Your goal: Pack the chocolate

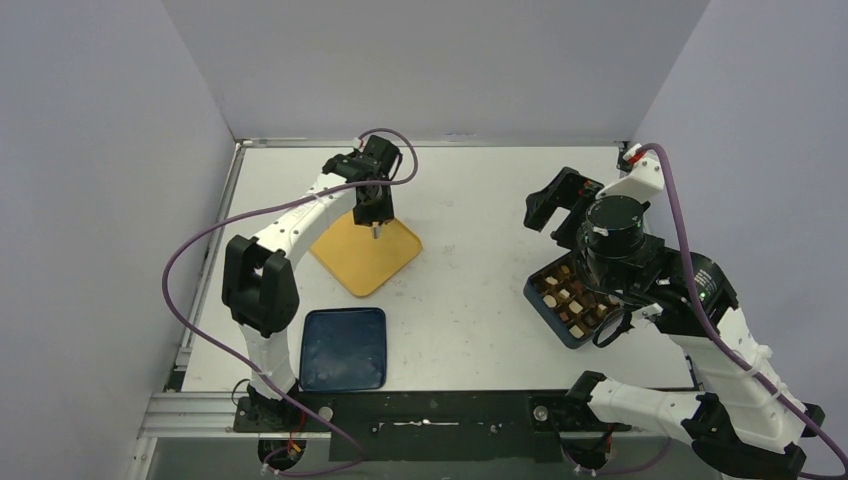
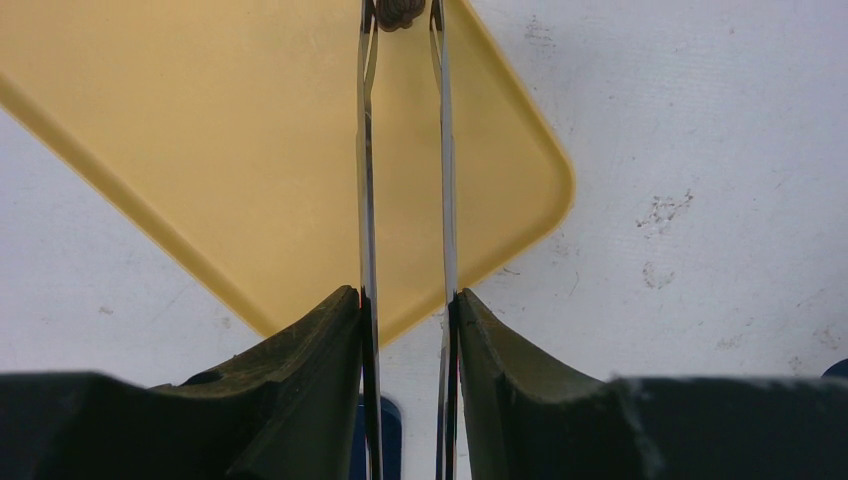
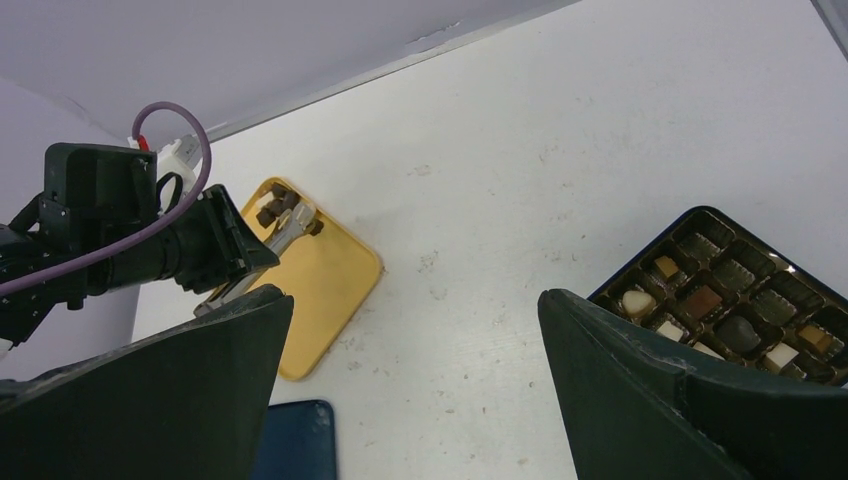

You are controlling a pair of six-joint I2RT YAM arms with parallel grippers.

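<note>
My left gripper is low over the far part of the yellow tray [image 2: 230, 170], shut on a dark brown chocolate [image 2: 398, 14] at its fingertips. More dark chocolates [image 3: 268, 215] show on that tray in the right wrist view, partly behind the left gripper. The black compartment box [image 3: 748, 262] at the right holds several chocolates, with some compartments empty; the right arm hides part of it in the top view. My right gripper [image 1: 547, 200] stands open above the table, near the box, with nothing between its fingers.
A dark blue tray [image 1: 343, 350] lies at the front left, empty. The middle and back right of the white table are clear. Walls bound the table at the back and sides.
</note>
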